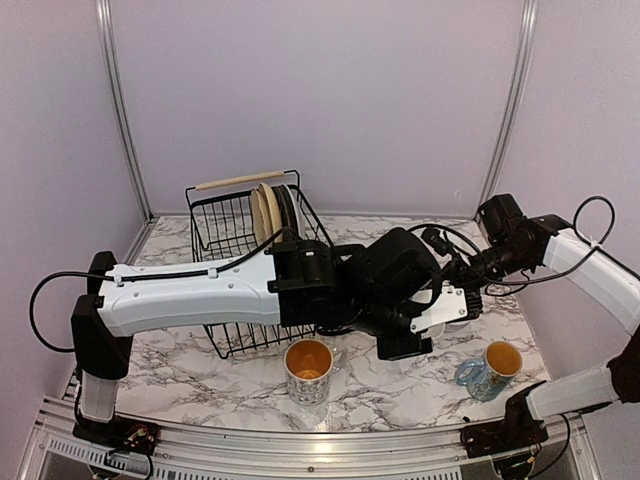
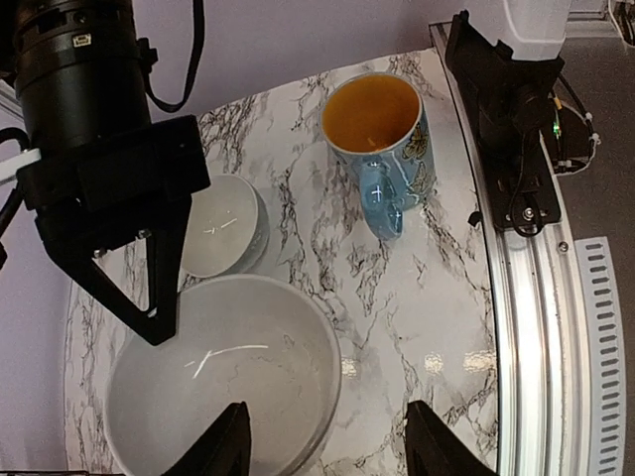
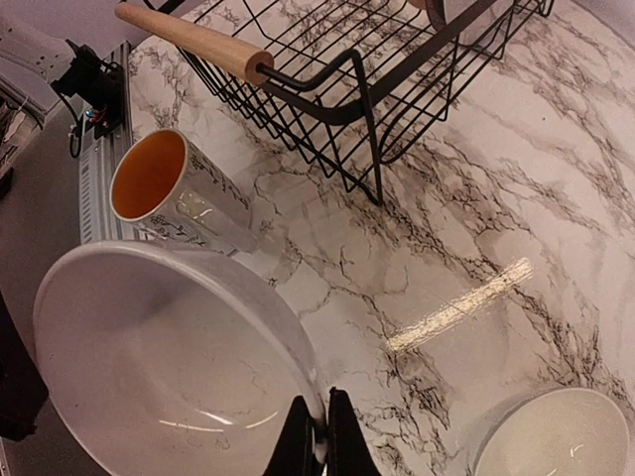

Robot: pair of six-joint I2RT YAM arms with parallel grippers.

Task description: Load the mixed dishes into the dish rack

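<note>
In the right wrist view a white bowl (image 3: 169, 347) is tilted up, its rim pinched by my right gripper. The left wrist view shows the same bowl (image 2: 228, 357) with my left gripper part open at its near side; the rim passes between the spread fingers, and I cannot tell whether they touch it. A smaller white bowl (image 2: 220, 228) stands on the table behind. The black wire dish rack (image 1: 228, 225) holds several plates (image 1: 268, 210) upright. My left arm hides part of the rack and most of the bowls from above.
A patterned mug (image 1: 308, 375) with an orange inside stands in front of the rack. At the front right is a blue mug (image 1: 488, 370). Both arms come close together over the right half of the table. Clear marble lies between the mugs.
</note>
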